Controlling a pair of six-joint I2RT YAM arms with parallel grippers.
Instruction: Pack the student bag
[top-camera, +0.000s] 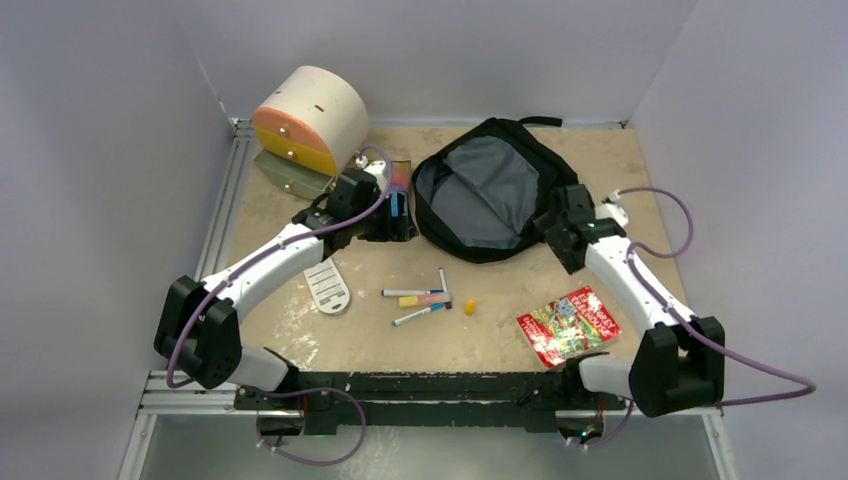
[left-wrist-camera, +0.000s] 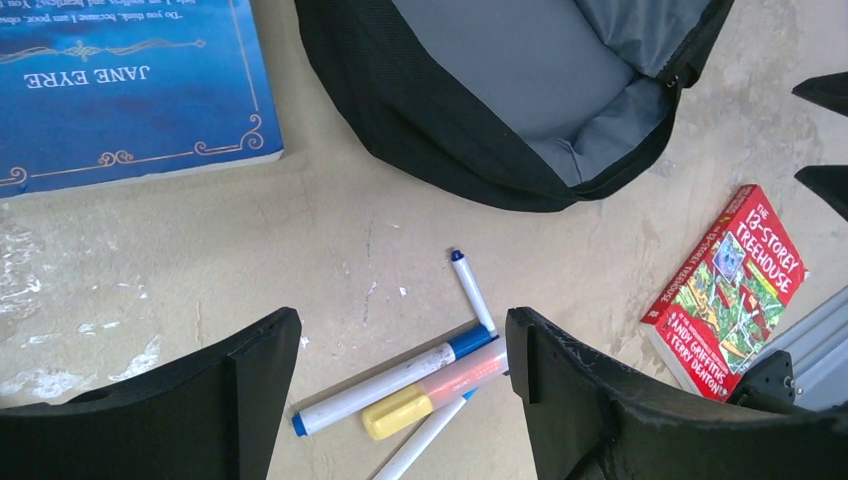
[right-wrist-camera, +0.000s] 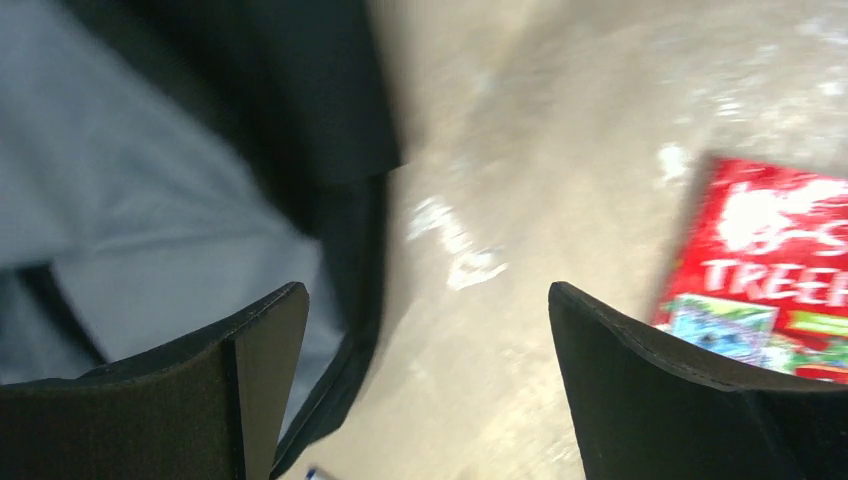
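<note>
An open black bag with grey lining (top-camera: 480, 190) lies at the back centre. A blue Jane Eyre book (left-wrist-camera: 130, 90), left of it, is partly under my left gripper (top-camera: 395, 225), which is open above the table. Markers (top-camera: 410, 293) and a pink-yellow highlighter (left-wrist-camera: 400, 410) lie front centre, near a small yellow object (top-camera: 469, 307). A red Treehouse book (top-camera: 565, 325) lies front right. My open right gripper (top-camera: 560, 248) hangs by the bag's right edge; its wrist view is blurred.
A rounded cabinet with drawers (top-camera: 312, 115) stands back left. A white flat item (top-camera: 325, 285) lies left of the markers. Bare table surrounds the markers and separates the bag from the red book.
</note>
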